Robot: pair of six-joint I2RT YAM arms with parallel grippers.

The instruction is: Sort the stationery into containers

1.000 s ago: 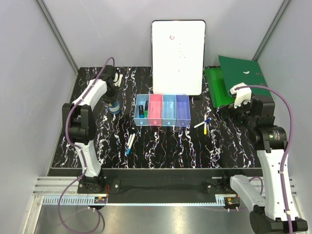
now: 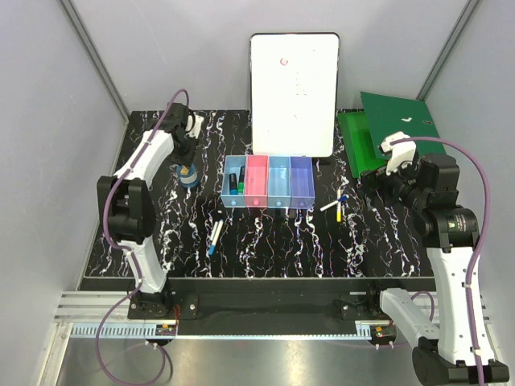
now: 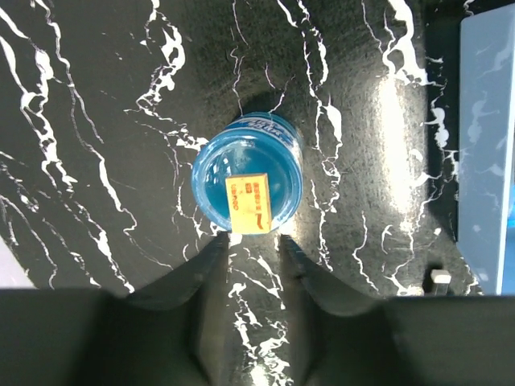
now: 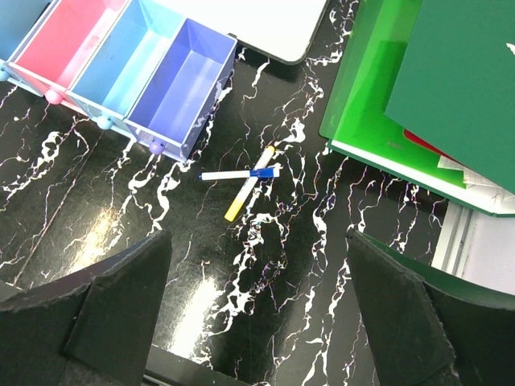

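Observation:
A blue round container [image 3: 283, 165] stands on the dark table at the left, with a small yellow block [image 3: 249, 201] on it or in it. My left gripper hovers at the container's near side, open with nothing between its fingers. The four-part bin [image 2: 268, 205] sits mid-table; a dark item [image 2: 233, 183] and a green one [image 2: 241, 183] lie in its left compartment. Near its front left are two markers [image 2: 215, 236]. To its right, a white marker with a blue cap [image 4: 225, 174] crosses a yellow one [image 4: 238, 206]. My right gripper is open and empty above the table there.
A whiteboard [image 2: 294, 96] leans behind the bin. At the back right is an open green box [image 2: 354, 137] with its green lid [image 2: 402, 121] tilted over it. The front middle of the table is clear.
My left arm has shifted slightly to the left around the blue container. The right arm has moved only a little, and the objects on the table stay put.

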